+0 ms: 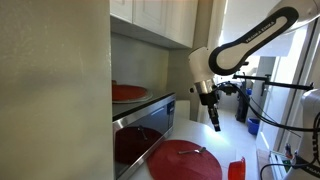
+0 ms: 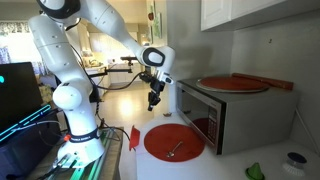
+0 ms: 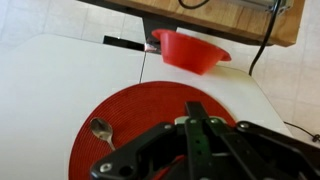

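Observation:
My gripper point(image 1: 215, 125) hangs above the counter with its fingers together, and nothing clear shows between them. In exterior view 2 the gripper point(image 2: 153, 104) is well above the tabletop. The red bowl point(image 1: 237, 169) stands tipped up on its side near the counter's edge. From the wrist the bowl point(image 3: 190, 50) lies beyond the fingers, apart from them, close to the wooden strip. A metal spoon point(image 3: 101, 130) rests on the round red mat point(image 2: 160, 138).
A silver microwave oven point(image 2: 206, 118) stands against the wall, with a red round plate point(image 2: 232, 83) on top. A green object point(image 2: 255, 172) and a dark-topped item point(image 2: 295, 160) are at the near right. White counter point(image 3: 40, 90) is bare beside the mat.

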